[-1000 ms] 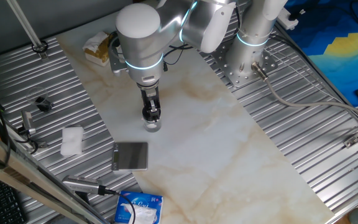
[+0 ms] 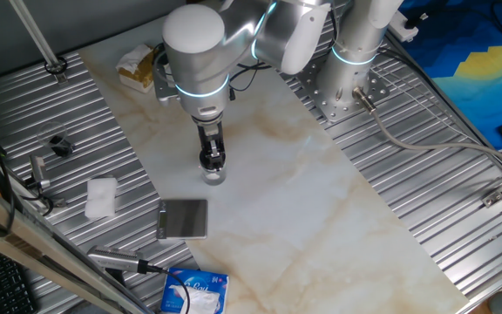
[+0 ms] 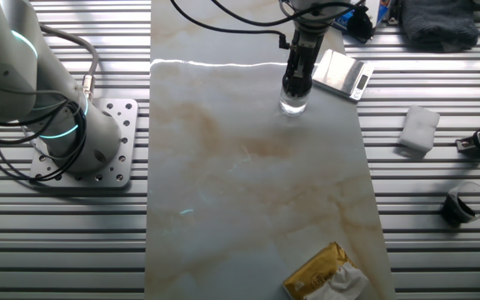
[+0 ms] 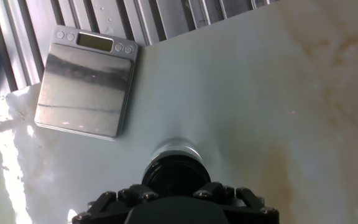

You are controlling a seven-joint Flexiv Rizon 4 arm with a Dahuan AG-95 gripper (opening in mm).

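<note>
A small clear jar with a black top (image 4: 176, 174) is at my gripper, near the bottom of the wrist view. The finger parts come close to both sides of the black top; whether they press on it cannot be made out. In exterior view 1 the gripper (image 2: 212, 160) points straight down over the clear jar (image 2: 214, 177). From the other side, the jar's glass bottom (image 3: 292, 107) shows under the dark fingers, at or very near the tabletop. A flat silver scale (image 4: 82, 87) lies a short way off, its plate empty.
A blue tissue pack (image 2: 196, 292) and a metal cylinder with a cable (image 2: 116, 259) are beyond the scale. A white block (image 3: 420, 129) and a clear cup with dark contents (image 3: 467, 204) stand on the slatted bed. A gold tissue pack (image 3: 327, 273) is at the board's end. Mid-board is clear.
</note>
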